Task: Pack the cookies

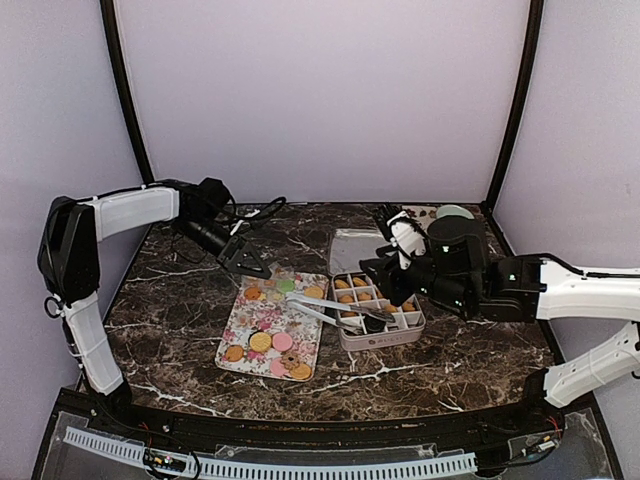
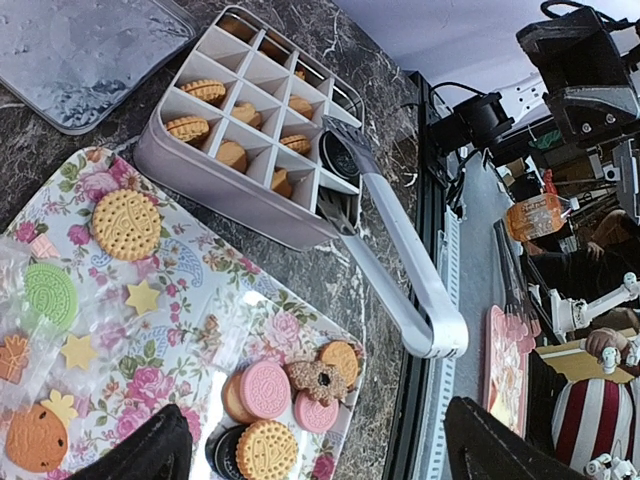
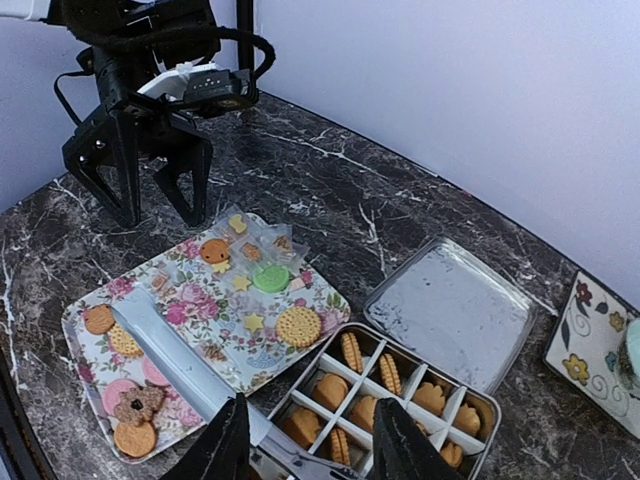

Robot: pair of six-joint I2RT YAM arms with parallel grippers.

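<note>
The compartment box (image 1: 380,335) holds cookies and a dark round one (image 2: 337,155). White tongs (image 2: 405,250) lean across it, their bend over the floral board (image 1: 240,340), which carries assorted cookies and clear bags (image 3: 268,245). My left gripper (image 1: 250,262) stands open above the board's back-left, nothing between its fingers. My right gripper (image 1: 385,268) hangs above the box, apparently partly open, with its fingertips at the bottom of the right wrist view; it is apart from the tongs in the top view.
A clear lid (image 3: 450,310) lies behind the box. A floral tile (image 3: 585,340) and a green bowl (image 1: 455,212) stand at the back right. The table's left side is clear.
</note>
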